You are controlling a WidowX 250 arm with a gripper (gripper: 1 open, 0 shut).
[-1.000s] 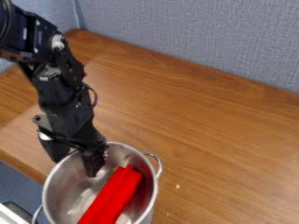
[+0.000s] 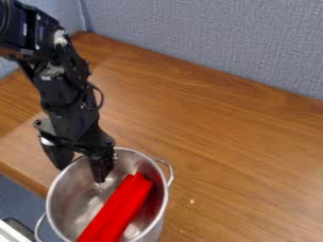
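Note:
My black gripper (image 2: 78, 157) hangs open at the near left, over the back-left rim of a steel pot (image 2: 72, 201), one finger reaching just inside it. A red elongated object (image 2: 119, 210) lies diagonally in the pot, to the right of and below the gripper. The pot's rim shows between the fingers.
The wooden table (image 2: 221, 142) is clear to the right of and behind the pot. A grey wall (image 2: 214, 38) runs along the back. The table's left edge drops to a lower area at the bottom left.
My gripper has moved slightly, one finger still just inside the pot. The pot and red object have moved slightly toward the back.

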